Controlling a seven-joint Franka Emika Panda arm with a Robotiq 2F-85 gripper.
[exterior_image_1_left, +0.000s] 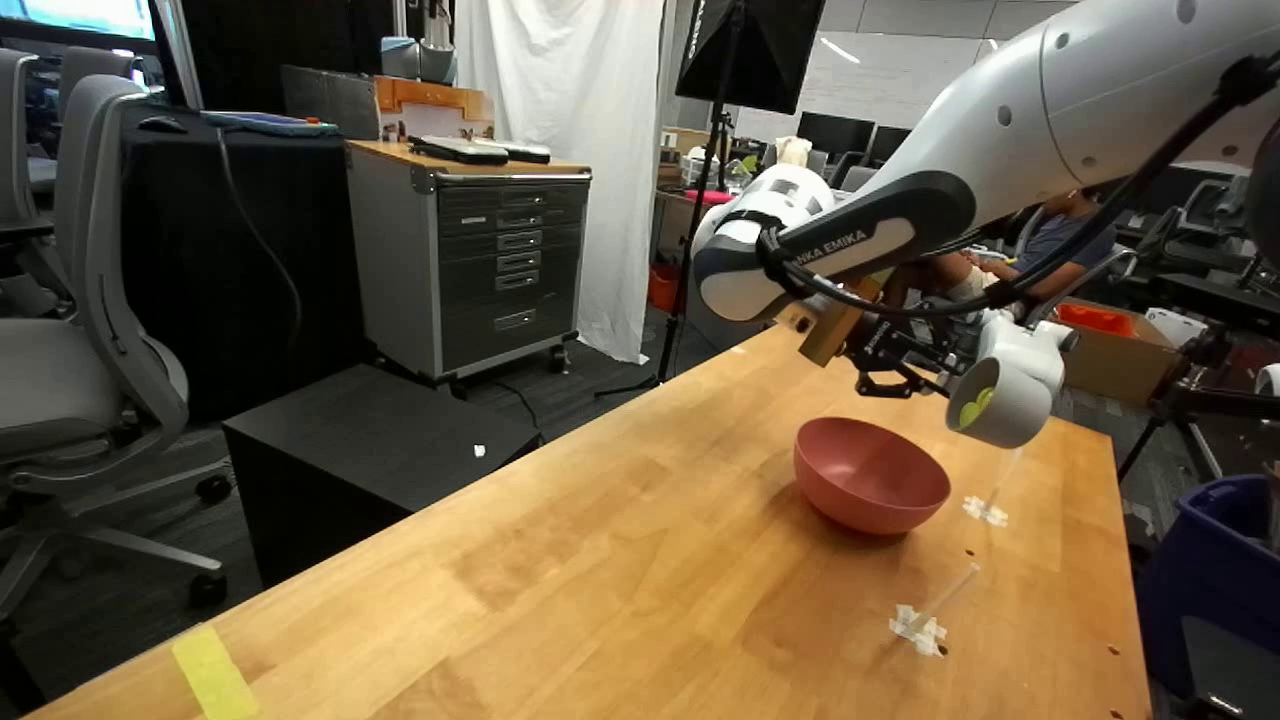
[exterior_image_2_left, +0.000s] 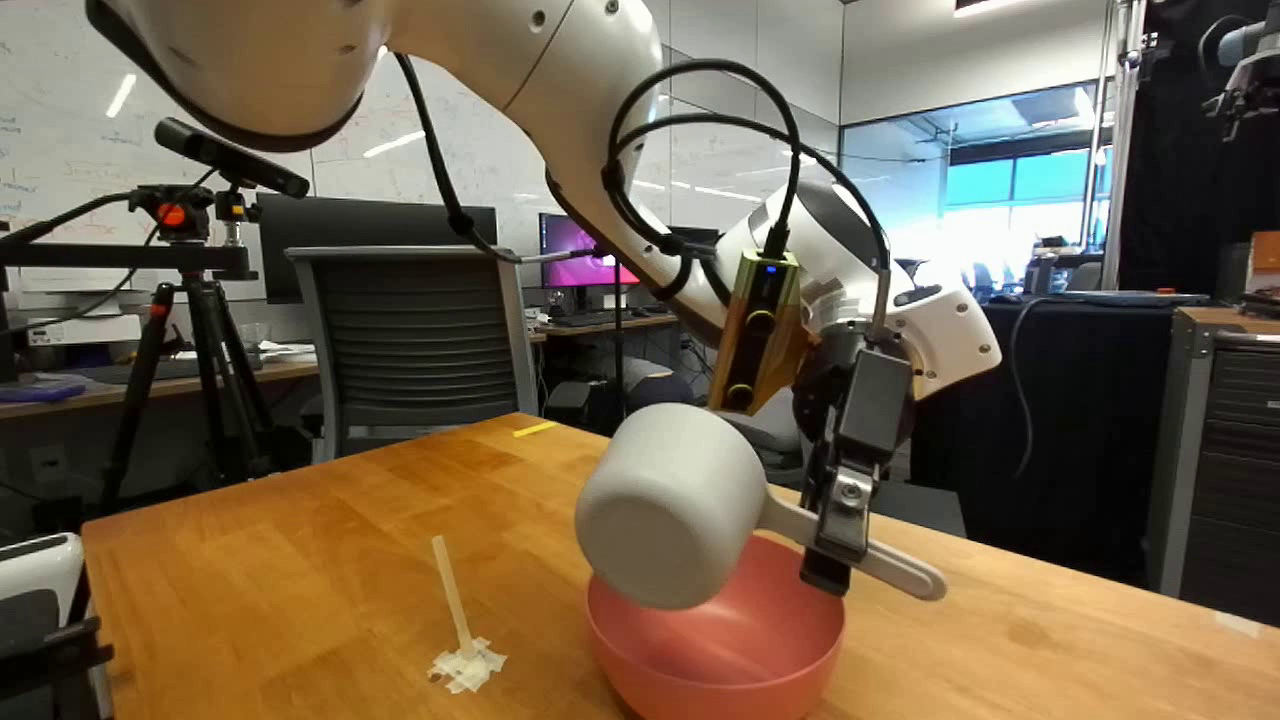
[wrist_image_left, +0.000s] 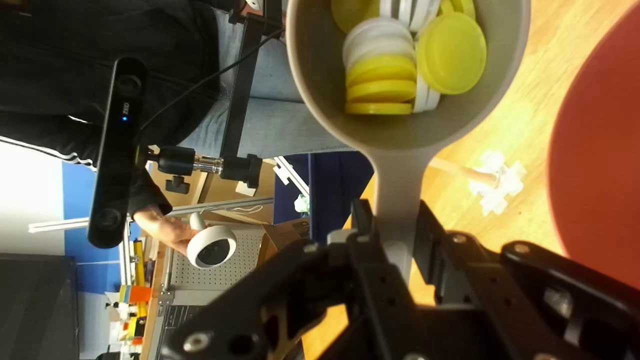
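Observation:
My gripper is shut on the handle of a grey cup (exterior_image_2_left: 672, 504), gripping it partway along, with the handle's end sticking out past the fingers in exterior view 2. Inside the cup, the wrist view shows several yellow discs (wrist_image_left: 453, 53) and white discs (wrist_image_left: 378, 39). In exterior view 1 the cup (exterior_image_1_left: 1002, 402) is tilted, its mouth turned toward that camera and sideways, above and beside the pink-red bowl (exterior_image_1_left: 870, 476). The bowl's inside looks empty there. Part of its rim (wrist_image_left: 561, 138) shows at the wrist view's right edge.
Two thin upright sticks are taped to the wooden table, one to the right of the bowl (exterior_image_1_left: 986, 510) and one in front of it (exterior_image_1_left: 921, 626). The table's left half is bare apart from a yellow tape strip (exterior_image_1_left: 216, 672). A person sits beyond the table.

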